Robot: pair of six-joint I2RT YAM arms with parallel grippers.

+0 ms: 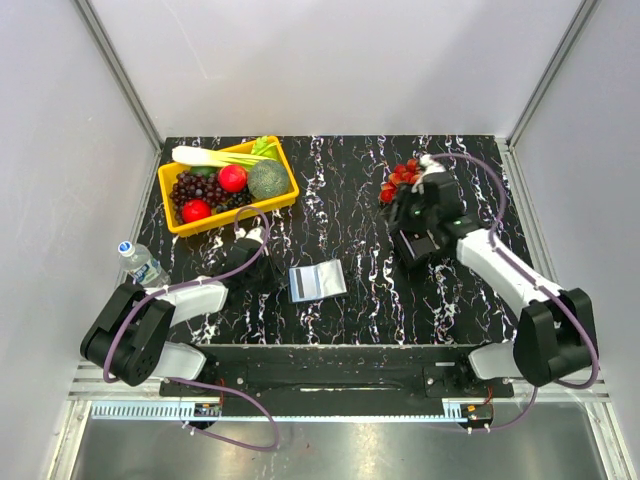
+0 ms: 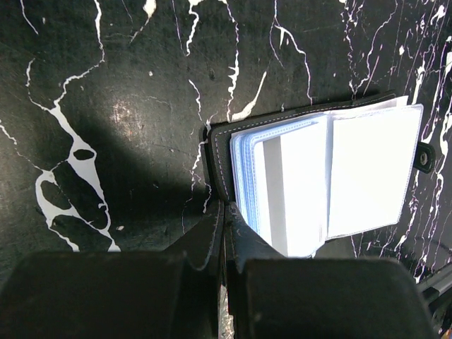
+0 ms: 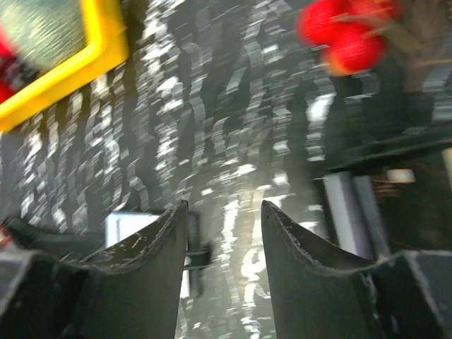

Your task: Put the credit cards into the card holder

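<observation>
The card holder (image 1: 317, 281) lies spread open on the dark marbled table, its clear sleeves (image 2: 282, 187) facing up over a black cover. My left gripper is shut on the near-left edge of the cover at its corner. Up and to the right, my right gripper (image 1: 398, 215) is open, with nothing between its fingers. Below that arm stands a black box (image 1: 413, 247), partly covered by the gripper; in the right wrist view a brownish piece (image 3: 400, 176) shows inside, blurred. One strip in the holder's left sleeve looks grey.
A yellow basket (image 1: 178, 229) of fruit and vegetables stands at the back left, a water bottle (image 1: 143, 264) at the left edge. Red fruit (image 1: 401, 177) lies behind the right gripper. Bare table separates holder and box.
</observation>
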